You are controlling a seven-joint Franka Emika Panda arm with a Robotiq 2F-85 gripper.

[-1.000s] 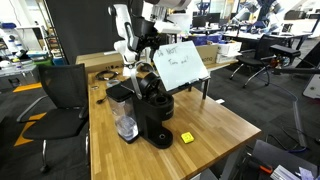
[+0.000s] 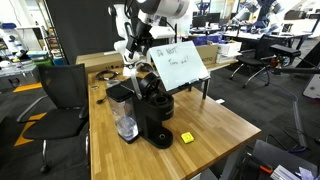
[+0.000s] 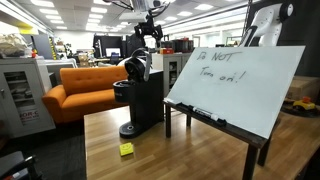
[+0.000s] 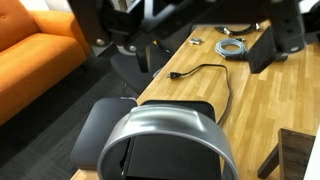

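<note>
A black coffee machine (image 2: 150, 112) with a clear water tank (image 2: 124, 118) stands on the wooden table, its silver-rimmed lever handle raised. In the wrist view, the curved silver handle (image 4: 165, 122) fills the lower middle, below my gripper. The dark fingers stand wide apart, with nothing seen between them. Seen from exterior view 2, my gripper (image 3: 150, 34) hangs above the coffee machine (image 3: 140, 98), apart from it. A small yellow block (image 2: 187, 137) lies on the table by the machine's base.
A whiteboard (image 3: 238, 85) with handwriting stands propped on a dark stand close beside the machine. Coiled cable (image 4: 231, 46) and a black plug lead lie on the table behind. Bare table (image 2: 218, 125) shows at the front right. An orange sofa (image 3: 92, 90) is beyond.
The arm above the coffee machine has shifted slightly near the top of exterior view 1. The machine, whiteboard and yellow block have stayed put.
</note>
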